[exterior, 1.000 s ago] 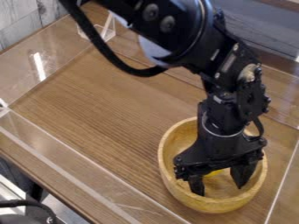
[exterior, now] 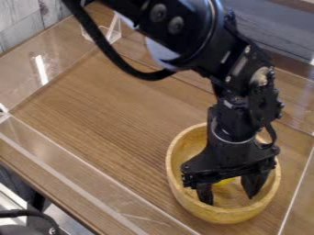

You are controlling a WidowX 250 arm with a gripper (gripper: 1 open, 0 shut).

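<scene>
My black gripper [exterior: 229,185] reaches down from the top of the view into a yellow bowl [exterior: 223,212] at the lower right. Its fingers stand apart inside the bowl, open. A small bright yellow object shows between them, partly hidden by the gripper, so I cannot tell what it is.
A wooden tabletop fills most of the view, with clear room at the left and middle. A clear plastic item [exterior: 103,22] stands at the upper left. A black cable or part lies at the bottom left corner.
</scene>
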